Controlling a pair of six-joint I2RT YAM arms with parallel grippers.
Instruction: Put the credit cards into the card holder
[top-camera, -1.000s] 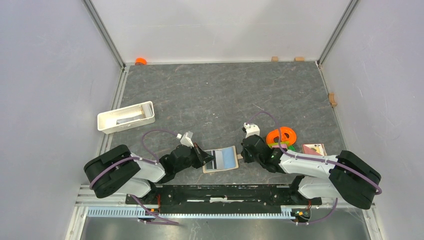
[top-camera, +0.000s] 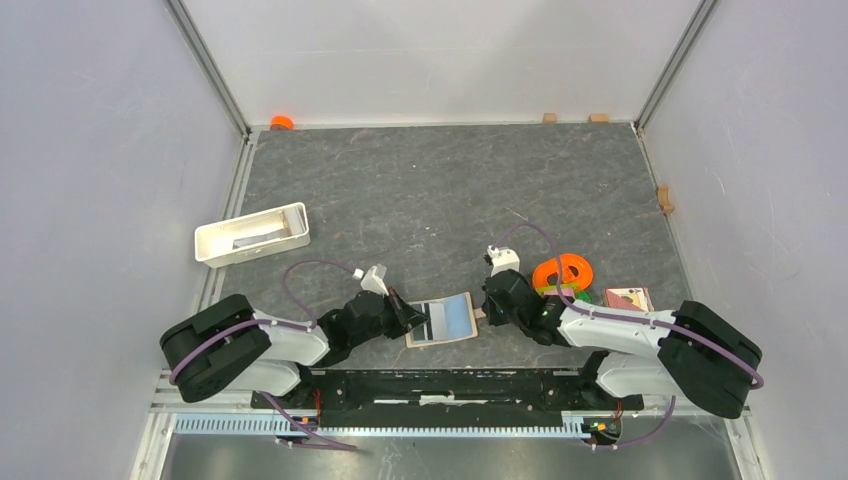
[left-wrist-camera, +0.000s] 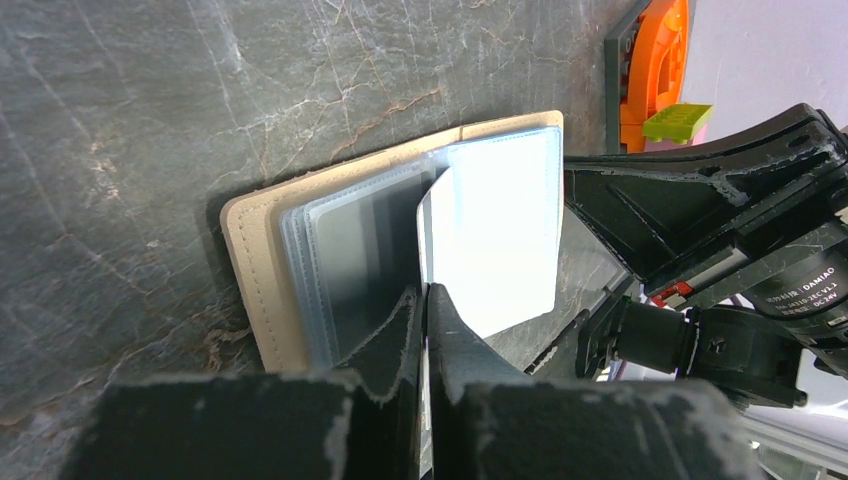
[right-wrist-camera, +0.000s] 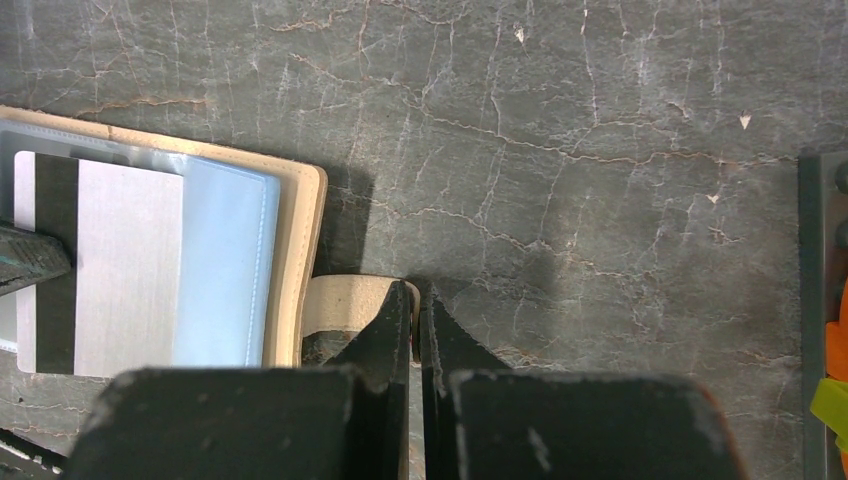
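Note:
The open card holder (right-wrist-camera: 312, 200), tan-edged with clear and blue sleeves, lies at the front middle of the table. A white card (right-wrist-camera: 130, 260) with a black stripe lies over its sleeve, its far part bordered by the blue one. My left gripper is shut on this card's near edge, which stands slightly raised in the left wrist view. How deep the card sits in the sleeve I cannot tell. My right gripper is shut on the holder's thin tan strap (right-wrist-camera: 345, 303), to the right of the holder.
A white bin (top-camera: 215, 243) with a pale flat item inside stands at the left. Orange and green toy parts (top-camera: 562, 270) and a small red-and-cream box (top-camera: 628, 298) lie on the right. Behind both arms the table is bare.
The right arm has stayed put.

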